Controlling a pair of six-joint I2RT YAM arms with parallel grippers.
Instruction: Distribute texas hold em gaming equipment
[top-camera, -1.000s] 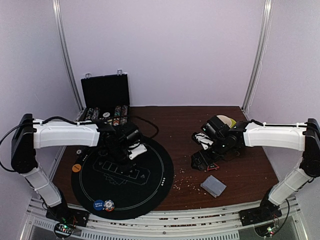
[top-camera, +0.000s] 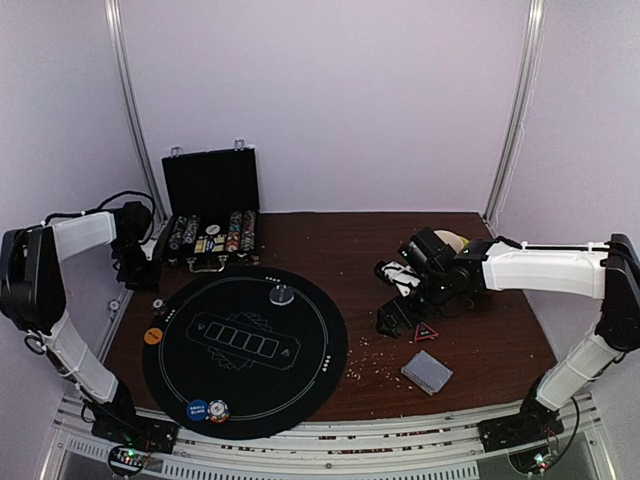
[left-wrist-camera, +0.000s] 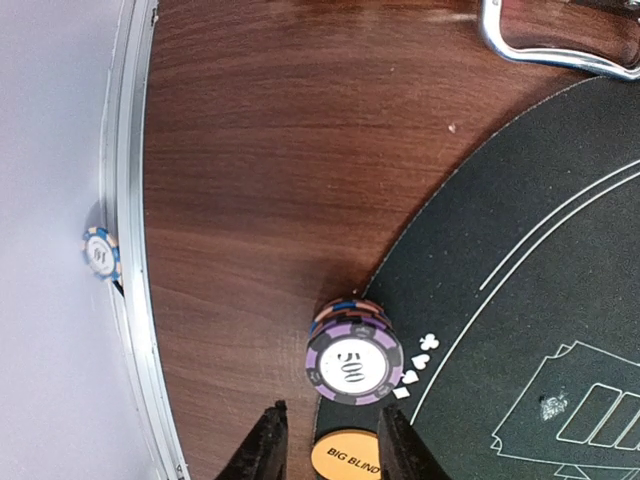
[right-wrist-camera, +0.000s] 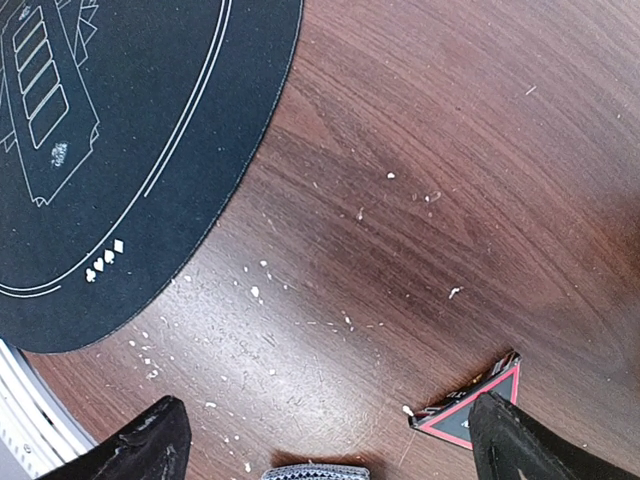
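Observation:
The left gripper is at the left edge of the table. Its fingertips are somewhat apart, with no held object showing between them; the frame's bottom edge hides the rest. Past them stands a small stack of chips (left-wrist-camera: 352, 365), purple on top, at the mat's edge. An orange BIG BLIND button (left-wrist-camera: 345, 452) lies just nearer. Over at the right, my right gripper is wide open and empty. Below it are the card deck (top-camera: 427, 372) and a red-edged black triangle (right-wrist-camera: 462, 420). A blue SMALL BLIND button (top-camera: 197, 410) and a white chip (top-camera: 218, 410) rest on the black mat (top-camera: 310, 340).
At the back left the chip case (top-camera: 211, 190) is open, lid raised, with rows of chips inside. A clear round disc (top-camera: 281, 294) lies on the mat. One blue-white chip (left-wrist-camera: 101, 253) rests by the left rail. Wood is bare at the back middle.
My left arm has swung from over the mat to the far left edge, uncovering the mat's middle. Since a second ago it has shifted farther left. The right arm has barely moved.

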